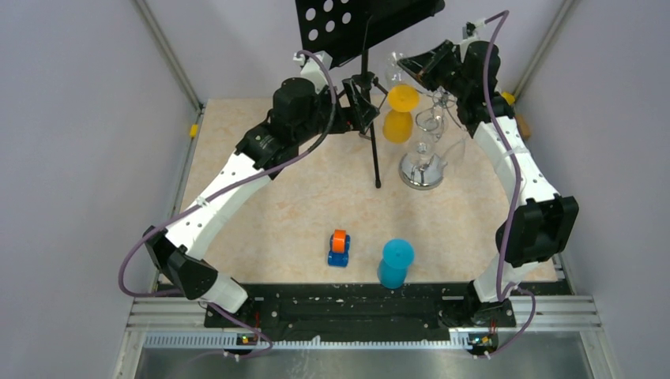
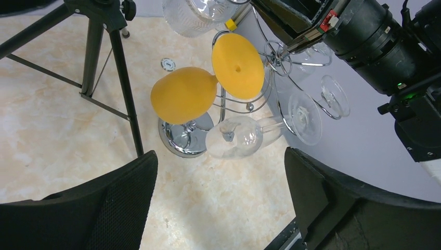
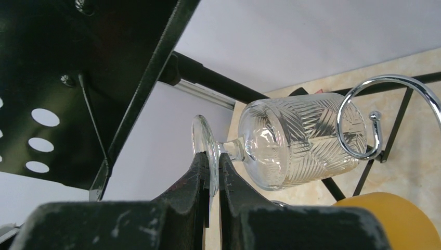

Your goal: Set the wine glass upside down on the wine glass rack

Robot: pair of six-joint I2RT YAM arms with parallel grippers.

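A clear patterned wine glass (image 3: pixel 307 140) hangs upside down, its foot pinched by my right gripper. In the right wrist view its bowl lies beside a curled chrome hook of the rack (image 3: pixel 395 79); whether they touch I cannot tell. In the left wrist view only the glass's bowl (image 2: pixel 195 15) shows, at the top edge. The chrome rack (image 1: pixel 420 175) carries a yellow glass (image 2: pixel 238 65) and several clear glasses (image 2: pixel 236 136). My left gripper (image 1: pixel 371 108) stands open left of the rack, nothing between its fingers.
A black music stand (image 1: pixel 363 24) with tripod legs rises behind and left of the rack, close to both arms. A blue cup (image 1: pixel 395 262) and a blue-orange toy (image 1: pixel 339 248) stand near the front edge. The table's left half is clear.
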